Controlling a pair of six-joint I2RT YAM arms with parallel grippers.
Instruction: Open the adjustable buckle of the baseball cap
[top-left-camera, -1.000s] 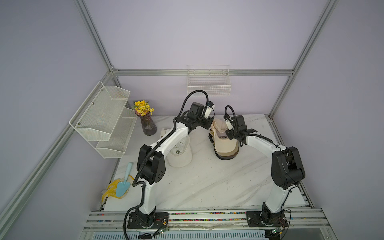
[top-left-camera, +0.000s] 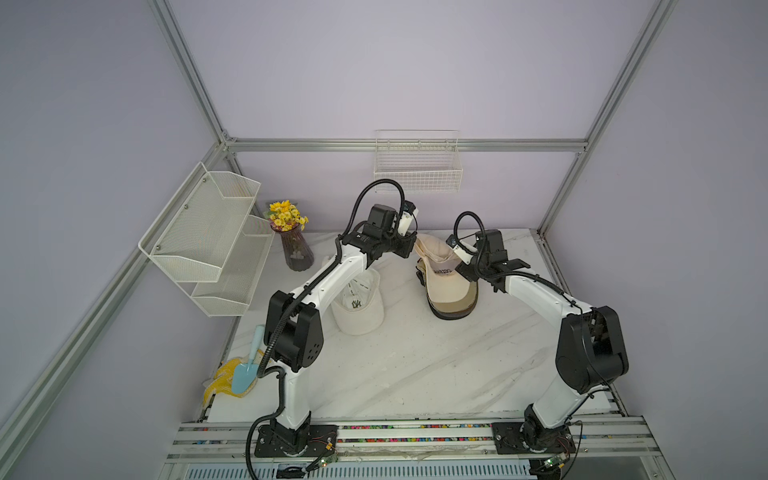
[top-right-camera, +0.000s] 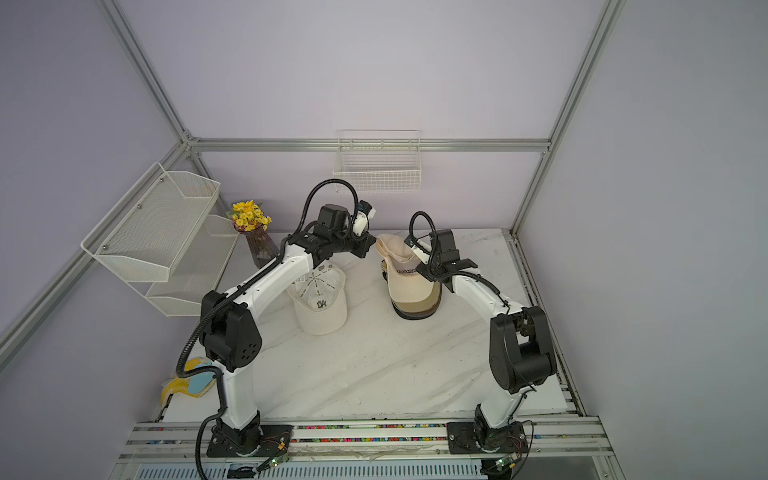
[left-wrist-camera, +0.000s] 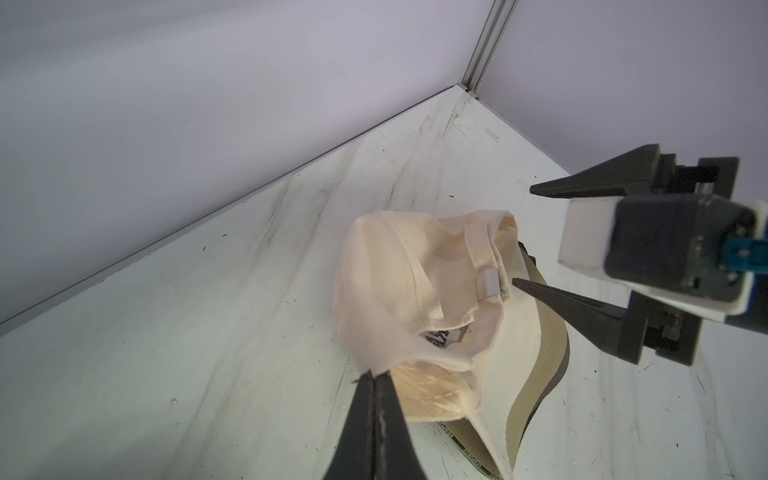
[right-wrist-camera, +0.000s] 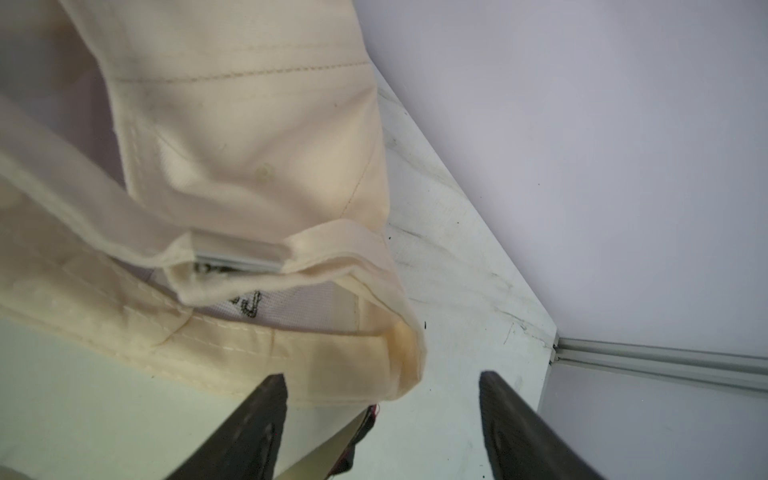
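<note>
The cream baseball cap (top-left-camera: 436, 248) rests on a stack with a tan brim at the back centre. In the left wrist view its strap carries a metal buckle (left-wrist-camera: 488, 281). My left gripper is shut at the cap's near edge; whether fabric is pinched at its tips cannot be told. My right gripper stands open at the cap's right, one fingertip near the buckle. In the right wrist view the strap loops above and left of the open fingers, with the buckle (right-wrist-camera: 236, 257) on it.
A white cap (top-left-camera: 358, 316) lies upside down left of the stack. A vase of flowers (top-left-camera: 297, 252) stands at the back left near a mesh rack (top-left-camera: 188, 244). A blue shovel (top-left-camera: 245, 376) lies front left. The front middle is clear.
My left gripper has moved slightly left and my right gripper slightly right, away from each other. The cap's upper part has shifted a little to the left.
</note>
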